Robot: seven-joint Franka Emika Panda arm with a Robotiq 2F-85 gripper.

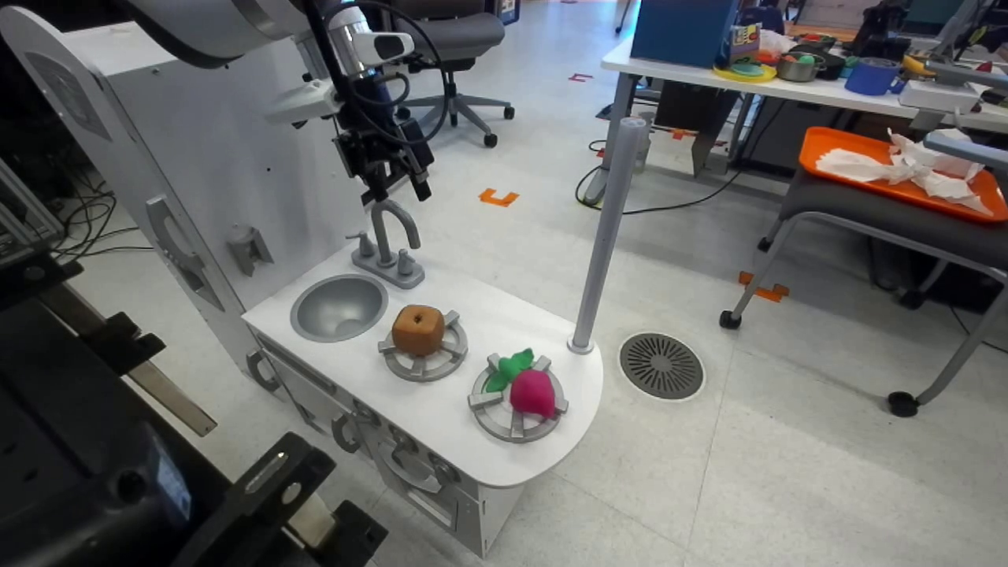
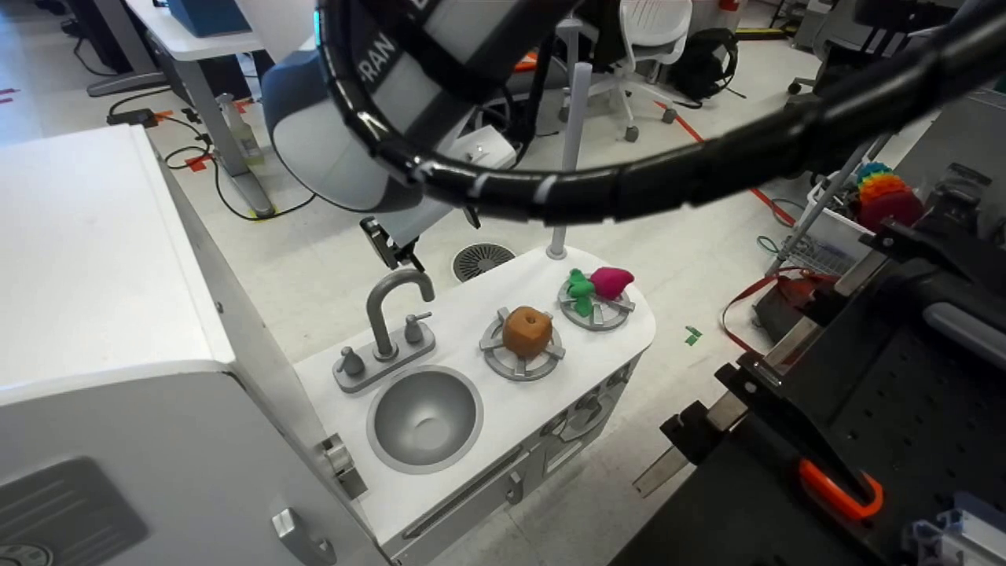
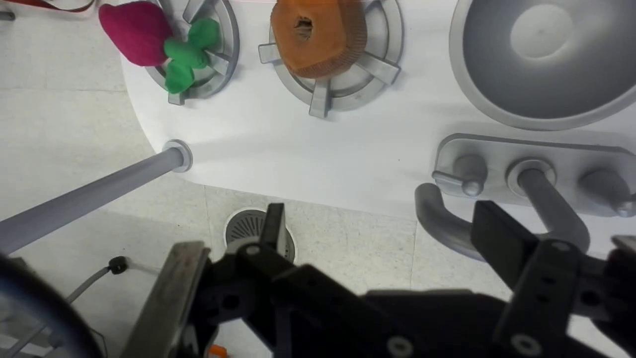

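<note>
My gripper stands open with nothing between its widely spread fingers. In the wrist view they point toward the counter, and the right finger [image 3: 502, 241] overlaps the curved grey faucet [image 3: 444, 223]; contact cannot be told. From exterior view 1, the gripper [image 1: 398, 192] appears high, around the faucet's top [image 1: 394, 209]. A brown, blocky plush [image 1: 417, 331] rests on the burner [image 1: 444, 367] nearer the sink. On the other burner [image 1: 491, 416] lies a magenta plush [image 1: 533, 393] with green leaves [image 1: 510, 368].
The grey sink [image 2: 424, 420] is empty. Beside it rises the tall white cabinet [image 2: 113, 255]. A grey post [image 1: 609, 231] stands up from the counter's far corner. Bare white countertop [image 3: 286, 146] shows between post, burners and faucet.
</note>
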